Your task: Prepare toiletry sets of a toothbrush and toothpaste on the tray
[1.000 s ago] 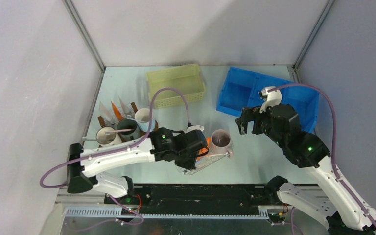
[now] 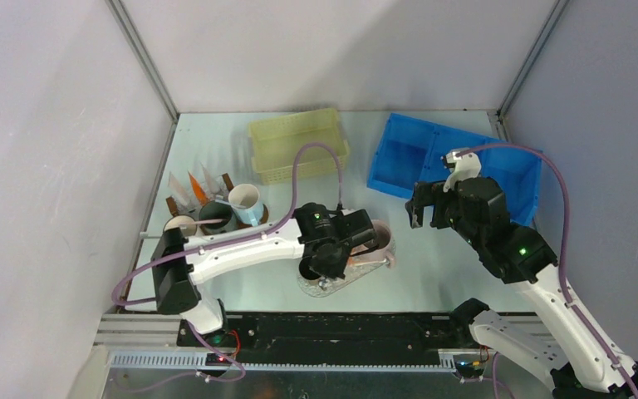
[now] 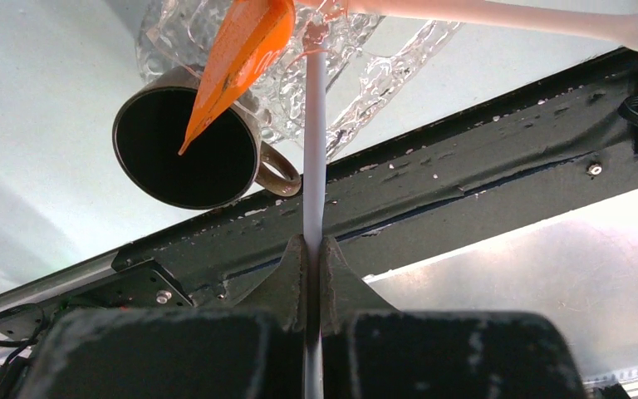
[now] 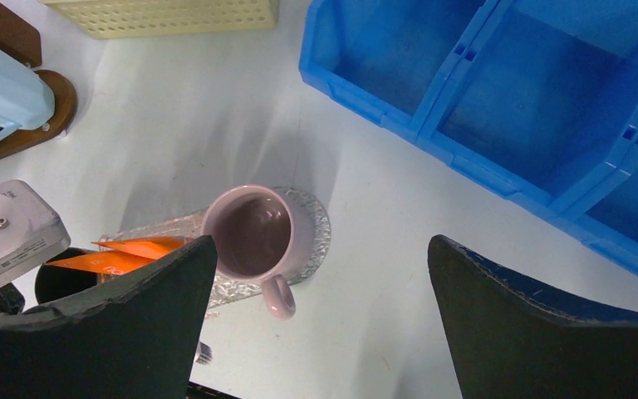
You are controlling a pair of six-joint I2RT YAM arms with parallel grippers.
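My left gripper is shut on the handle of a pale lavender toothbrush (image 3: 314,158), whose far end reaches over the clear textured tray (image 3: 382,87). On or over that tray in the left wrist view are an orange toothpaste tube (image 3: 245,62) and a pink toothbrush (image 3: 498,12). Two orange shapes (image 4: 156,246) show beside the pink mug in the right wrist view. Held clear of the tray, to its right, my right gripper (image 2: 428,214) stands open with nothing between its fingers. The left arm hides part of the tray from above.
A dark mug (image 3: 187,150) and a pink mug (image 4: 253,233) stand at the tray. More mugs, including a light-blue one (image 2: 246,203), and tubes are at left. A yellow basket (image 2: 299,172) and blue bin (image 2: 403,150) stand behind. Table right of the tray is clear.
The left arm has shifted rightward over the tray, now covering part of the pink mug from above. My right arm has barely moved.
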